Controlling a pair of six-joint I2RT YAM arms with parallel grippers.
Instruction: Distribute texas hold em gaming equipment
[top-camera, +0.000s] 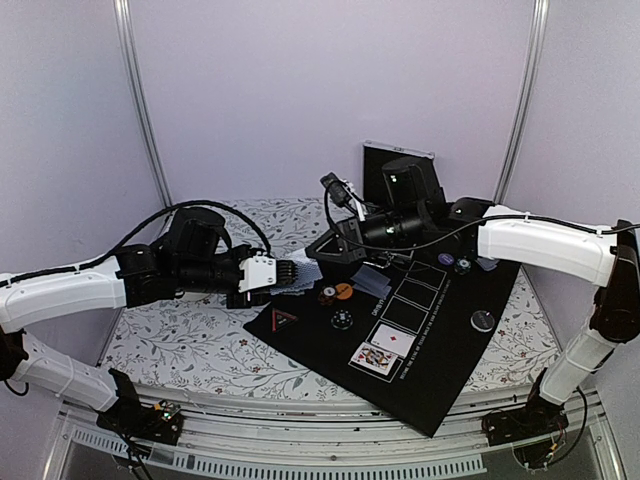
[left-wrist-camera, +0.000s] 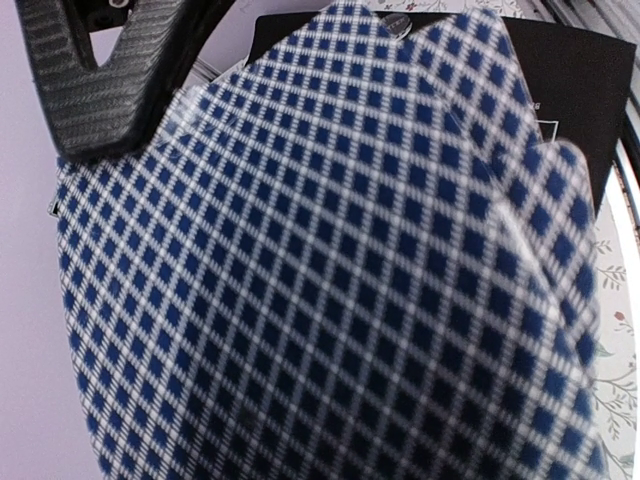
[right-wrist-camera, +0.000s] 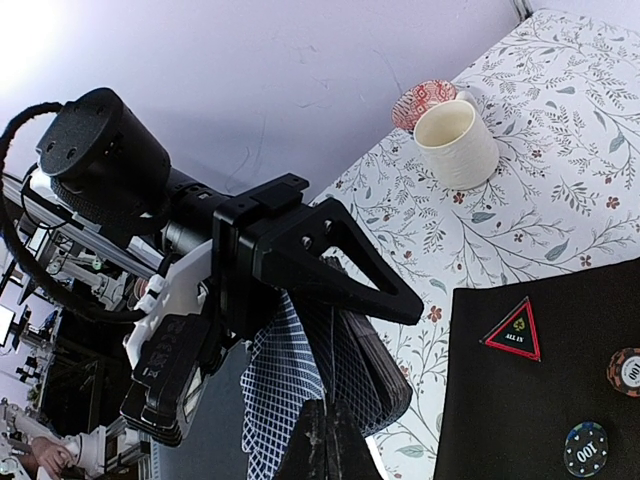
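Note:
My left gripper (top-camera: 287, 272) is shut on a deck of blue-and-white checked cards (left-wrist-camera: 330, 260), which fills most of the left wrist view. One of my right gripper's black fingers (left-wrist-camera: 105, 105) lies at the edge of the cards. In the right wrist view, the deck's edge (right-wrist-camera: 378, 365) shows under that arm's gripper. A bent card (right-wrist-camera: 280, 370) stands away from the deck and runs to the fingertips of my right gripper, which is shut with the card's edge seemingly pinched. Between the two grippers in the top view, a pale card surface (top-camera: 303, 262) shows.
The black mat (top-camera: 440, 385) carries two face-up cards (top-camera: 385, 350), a red triangular ALL IN marker (right-wrist-camera: 516, 332) and several chips (right-wrist-camera: 586, 448). A white mug (right-wrist-camera: 458, 145) stands at the table's left side. Behind the right arm is an open case (top-camera: 385, 170).

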